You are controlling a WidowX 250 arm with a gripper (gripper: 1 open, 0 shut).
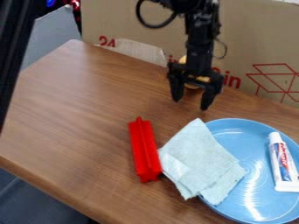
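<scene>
My gripper (191, 94) hangs open at the back of the table, in front of the cardboard, its two black fingers pointing down near the tabletop. A yellow object (193, 81) is partly visible behind it, mostly hidden; I cannot tell whether it sits between the fingers. A red long object (143, 149) lies at the front middle. A folded light cloth (201, 159) rests partly on a blue plate (254, 144) at the right, and a toothpaste tube (282, 162) lies on that plate.
The wooden table (70, 114) is clear on the left. A cardboard sheet (140, 22) stands along the back edge. A dark shape covers the upper left edge of the view.
</scene>
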